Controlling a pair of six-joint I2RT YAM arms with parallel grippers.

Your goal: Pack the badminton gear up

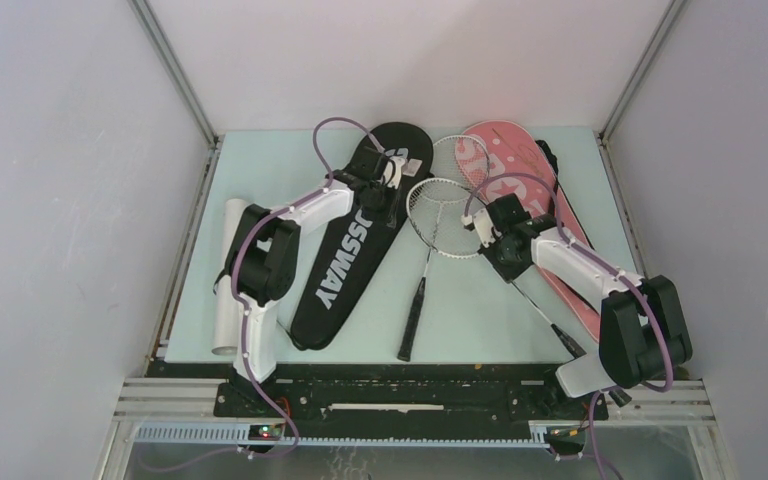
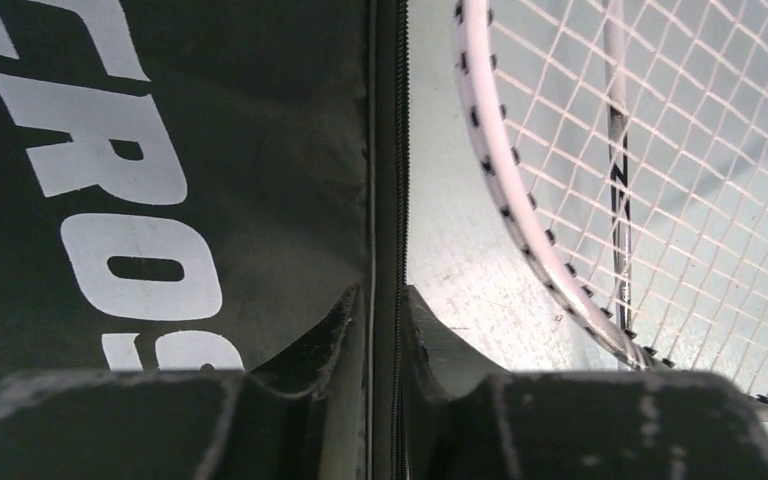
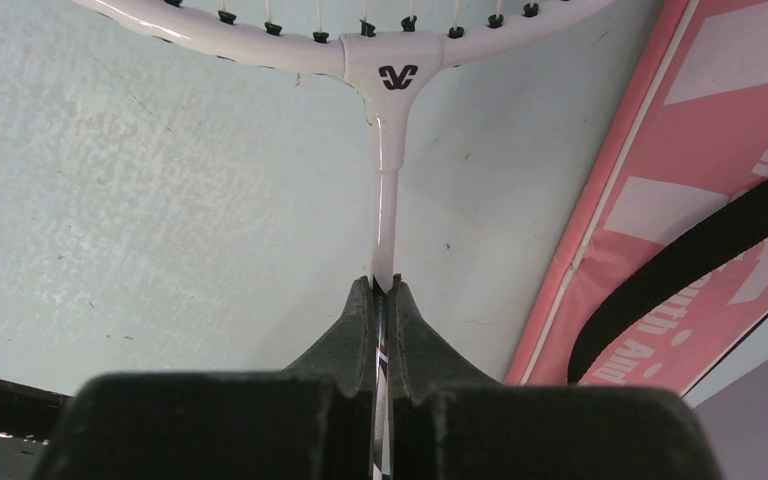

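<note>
Gripped at its shaft, a white-framed racket [image 3: 390,90] is in my right gripper, which is shut on it; its head reaches left across the middle in the top view. A second racket [image 1: 412,322] lies beneath that head, black handle toward the front. The black bag with white lettering [image 1: 332,290] lies aslant left of both. My left gripper is at the bag's right edge, its fingers apart on either side of the zipper [image 2: 402,150]. Whether they touch the bag, I cannot tell. The pink bag [image 1: 578,285] lies at the right, partly under my right arm.
A white tube [image 1: 227,325] with a black band lies along the left side, partly behind my left arm. A black strap [image 3: 690,250] crosses the pink bag. Bare table shows between the second racket's handle and my right gripper.
</note>
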